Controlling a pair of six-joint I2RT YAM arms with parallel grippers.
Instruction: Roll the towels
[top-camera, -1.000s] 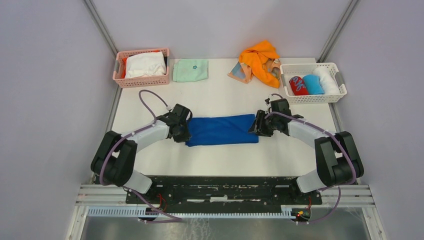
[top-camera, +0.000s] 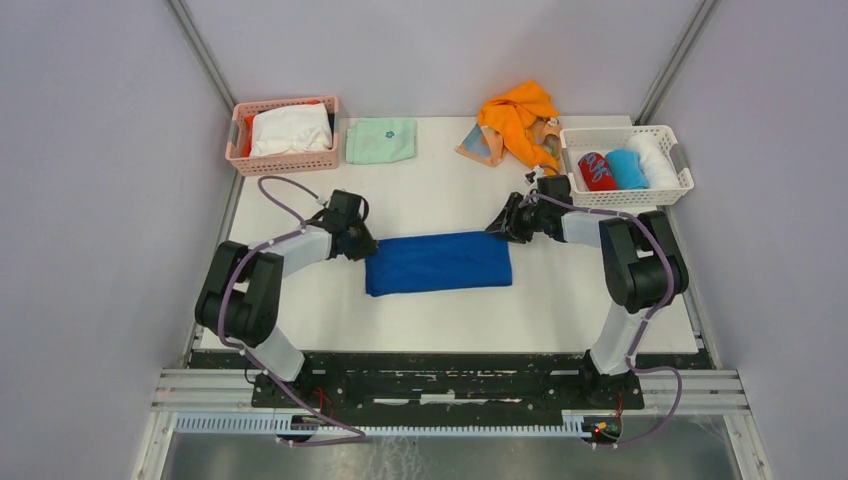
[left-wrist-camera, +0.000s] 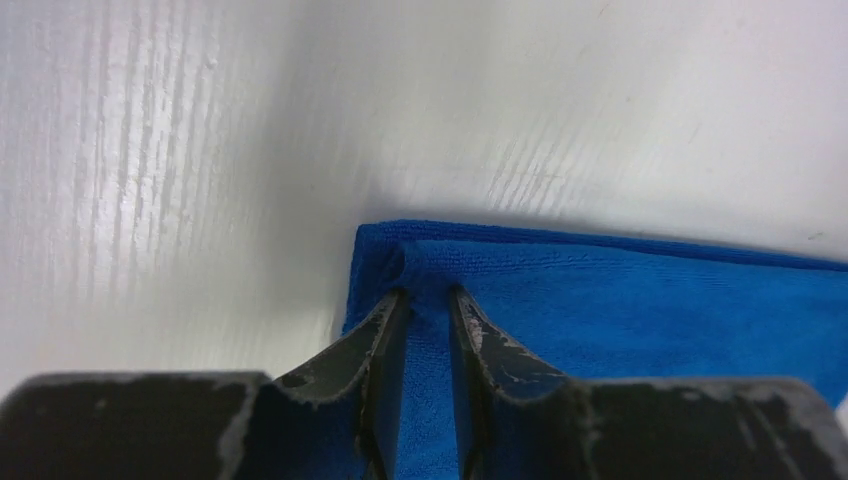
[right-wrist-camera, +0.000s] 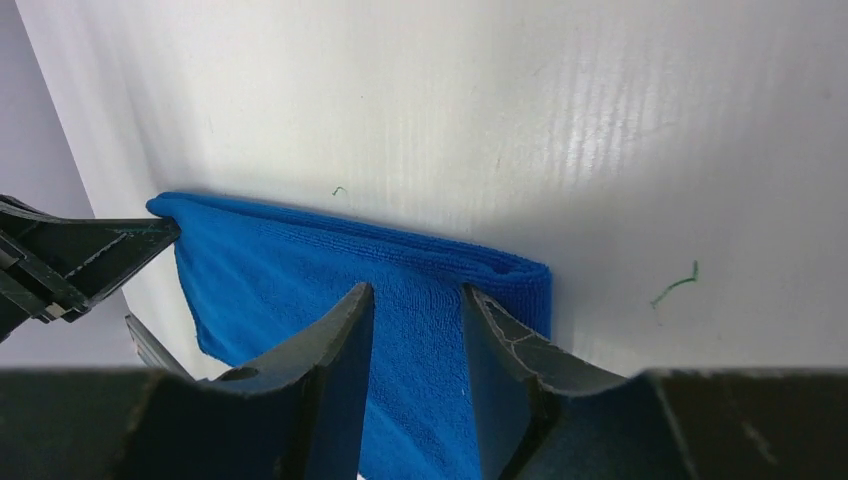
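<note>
A blue towel (top-camera: 438, 264), folded into a long rectangle, lies across the middle of the white table. At its far left corner my left gripper is shut on the towel's edge, with blue cloth in the narrow gap between its fingers. My right gripper stands part open at the far right corner, its fingertips (right-wrist-camera: 358, 296) over the towel on either side of a strip of cloth. In the right wrist view, the left gripper's dark fingers (right-wrist-camera: 130, 245) show at the towel's other end.
A pink basket (top-camera: 285, 163) holding a white towel stands at the back left, beside a folded mint towel (top-camera: 381, 141). An orange towel (top-camera: 520, 112) lies heaped at the back. A white basket (top-camera: 630, 197) with rolled towels sits back right. Table in front is clear.
Both grippers have moved from the towel's side edges toward its far corners. The left arm has moved toward the back of the table. The towel has shifted slightly left.
</note>
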